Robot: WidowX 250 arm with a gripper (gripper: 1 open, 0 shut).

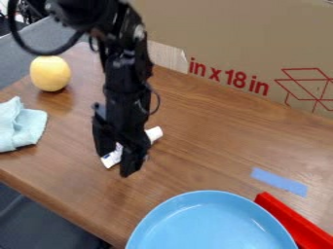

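Observation:
My black gripper [119,152] is down at the wooden table, left of centre, its fingers around a white tube [152,134] printed with dark marks. The tube lies diagonally on the table, partly hidden by the fingers. I cannot tell whether they are closed tight on it.
A yellow round object [50,72] and a light-blue cloth [18,125] sit at the left. A blue plate [208,229], a red bar [294,222] and blue tape [278,182] are at the lower right. A cardboard box [267,53] stands behind. The right-centre table is clear.

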